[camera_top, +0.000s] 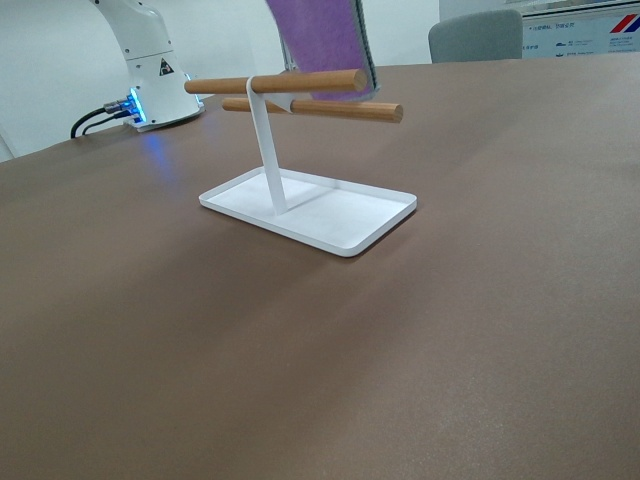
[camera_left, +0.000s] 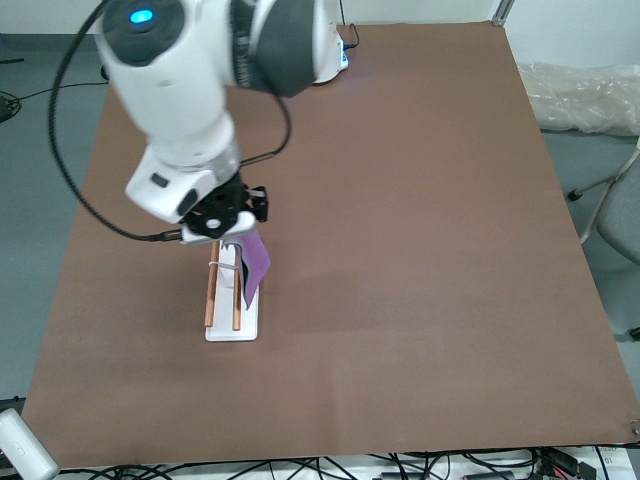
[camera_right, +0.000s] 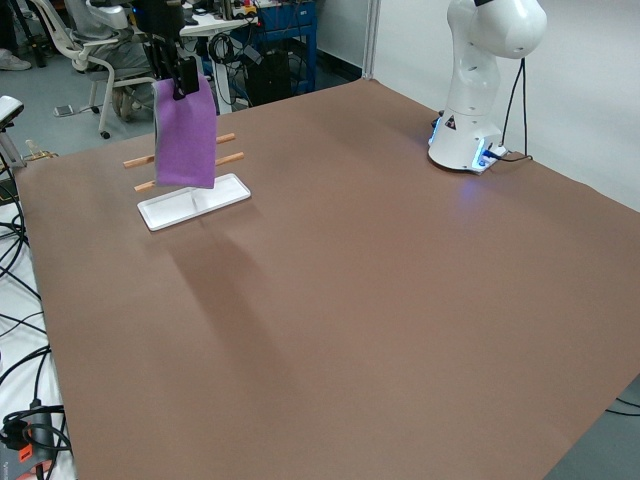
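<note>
A purple cloth (camera_right: 185, 140) hangs from my gripper (camera_right: 178, 82), which is shut on it, over a small stand with two wooden bars (camera_top: 300, 82) on a white tray (camera_top: 340, 215). In the top view the cloth (camera_top: 315, 40) is just above and beside the upper bar; whether it touches is unclear. In the left view my white wrist housing (camera_left: 190, 170) hides most of the gripper and part of the stand.
The brown table (camera_left: 400, 280) is otherwise clear. In the right view a white robot arm (camera_right: 465, 100) stands at the back corner, and cables (camera_right: 30, 350) run along the near-left edge.
</note>
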